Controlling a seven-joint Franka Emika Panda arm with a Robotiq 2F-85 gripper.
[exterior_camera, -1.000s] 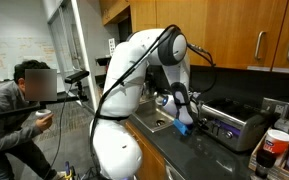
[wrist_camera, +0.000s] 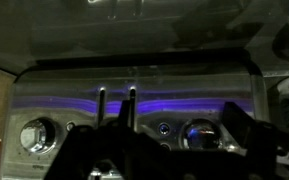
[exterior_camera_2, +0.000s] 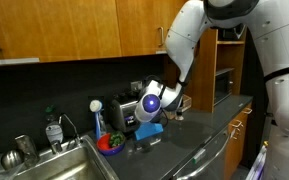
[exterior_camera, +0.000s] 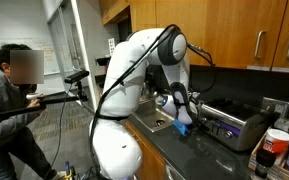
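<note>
A silver toaster (exterior_camera: 236, 122) stands on the dark counter against the back wall. Its brushed-metal control panel (wrist_camera: 164, 95) fills the middle of the wrist view, with two lever slots, a knob (wrist_camera: 37, 135) at left and another round knob (wrist_camera: 199, 133) at right. My gripper is in front of this panel, its dark fingers (wrist_camera: 238, 122) apart and nothing seen between them. The right finger partly covers the panel near the right knob. Whether either finger touches the toaster cannot be made out. In the second exterior view, the arm hides part of the toaster (exterior_camera_2: 127, 108).
Cups (exterior_camera: 275, 141) stand at the toaster's right in the first exterior view. A red bowl (exterior_camera_2: 111, 143) sits by the sink (exterior_camera_2: 69, 165) in the other. Cabinets (exterior_camera: 224, 28) hang above. The front counter (exterior_camera: 199, 158) is largely clear; a person sits beyond at left.
The arm and toaster look the same as about a second ago. Only the seated person at left has shifted an arm.
</note>
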